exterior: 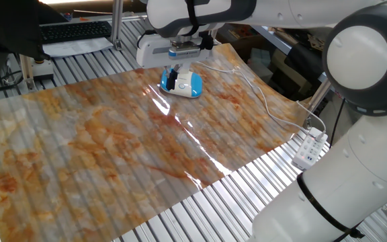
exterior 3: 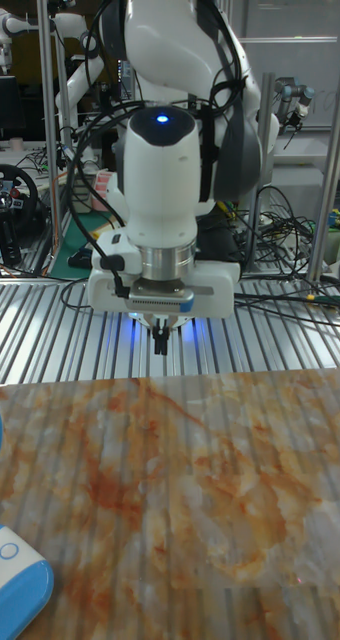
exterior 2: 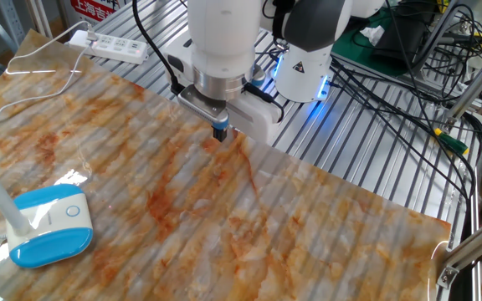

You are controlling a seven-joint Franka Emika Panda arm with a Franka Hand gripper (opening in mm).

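Note:
My gripper (exterior 3: 160,341) points straight down, its two black fingers together with nothing seen between them. In exterior view 2 the gripper (exterior 2: 219,133) hangs over the far part of the marbled sheet (exterior 2: 308,226). A blue and white lamp base (exterior 2: 53,219) rests on that sheet, well apart from the fingers, with a white stem rising from it. From exterior view 1, the gripper (exterior: 171,80) overlaps the lamp base (exterior: 188,86) only along the line of sight. Only a corner of the lamp base (exterior 3: 13,576) shows at lower left in exterior view 3.
A white power strip (exterior: 310,149) lies at the sheet's edge, and a white cable (exterior: 264,101) runs from it across the sheet. Loose black cables (exterior 2: 392,109) clutter the slatted table (exterior 2: 383,167). Most of the sheet is bare.

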